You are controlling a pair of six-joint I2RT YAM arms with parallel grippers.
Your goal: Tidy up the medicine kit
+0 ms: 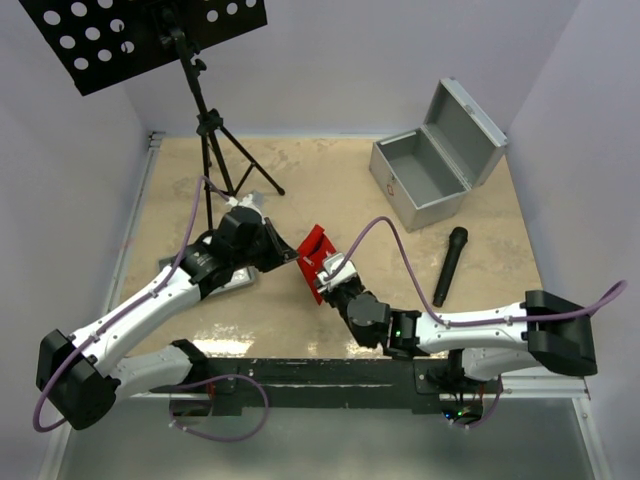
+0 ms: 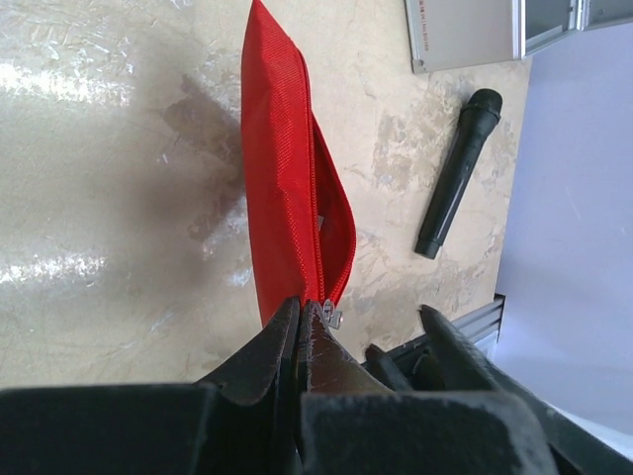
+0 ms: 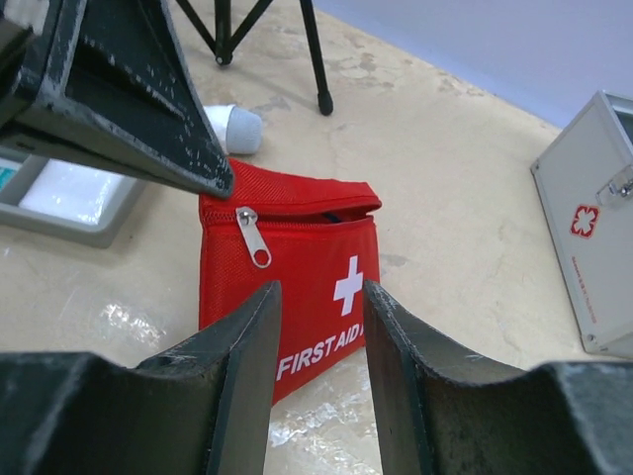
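Note:
A red first-aid pouch (image 1: 314, 243) hangs upright above the table, its upper corner pinched in my left gripper. In the right wrist view the pouch (image 3: 302, 272) shows a white cross, and its top zip is parted in a narrow gap. The metal zip pull (image 3: 254, 237) dangles near the held corner. My right gripper stands open in front of the pouch, with no part of it clearly gripped. An open silver medicine case (image 1: 409, 212) sits at the back right, and the inside that shows looks empty.
A grey tray (image 3: 107, 231) with a few items lies at the left, partly behind my left arm. Beside it is a white bottle (image 3: 233, 129). A black microphone (image 1: 452, 262) lies on the right. The stand's tripod legs (image 1: 247, 160) occupy the back left.

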